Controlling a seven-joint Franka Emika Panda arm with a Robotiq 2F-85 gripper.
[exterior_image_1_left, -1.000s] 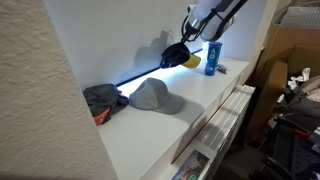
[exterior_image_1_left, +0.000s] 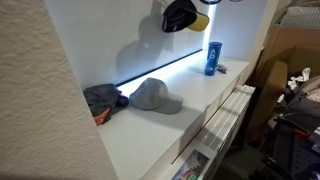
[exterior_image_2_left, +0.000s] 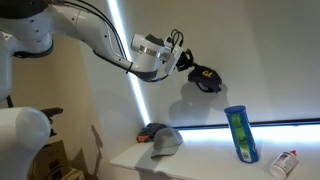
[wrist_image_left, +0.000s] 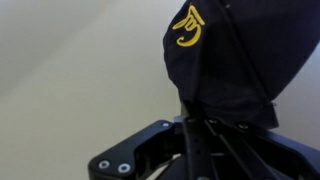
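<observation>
A dark navy cap with a yellow emblem (wrist_image_left: 240, 55) hangs in the air from my gripper, which is shut on a thin fold of its fabric. From the side, the gripper (exterior_image_2_left: 186, 60) is well above the white ledge, and the cap (exterior_image_2_left: 206, 79) dangles beyond its tips. In the first exterior view the cap (exterior_image_1_left: 180, 16) shows a yellow part at its right, near the top edge. The wrist view hides the exact spot where the fingers pinch the cloth.
On the white ledge (exterior_image_1_left: 140, 140) lie a grey cap (exterior_image_1_left: 150, 94) and a dark bundled cap (exterior_image_1_left: 102, 98). A blue can (exterior_image_2_left: 241, 135) and a white bottle (exterior_image_2_left: 284, 164) stand or lie farther along. Bare ledge separates the grey cap from the can.
The navy cap has risen from just above the ledge to high against the wall, carried by my gripper. The things on the ledge have stayed put.
</observation>
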